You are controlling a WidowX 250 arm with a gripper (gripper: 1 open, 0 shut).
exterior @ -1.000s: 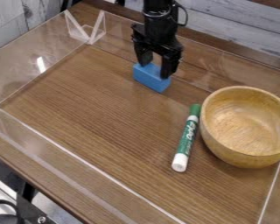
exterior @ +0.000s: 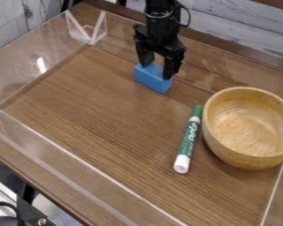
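Note:
My black gripper is at the top middle of the wooden table, its open fingers around the upper part of a small blue block. Whether the fingers touch the block is unclear. A green and white marker lies lengthwise to the right of centre, below the block.
A large tan bowl occupies the right side, beside the marker. The left and lower middle of the wooden table are clear. A white wall lies behind the back edge.
The gripper and block look almost the same as about a second ago, with at most a very slight shift.

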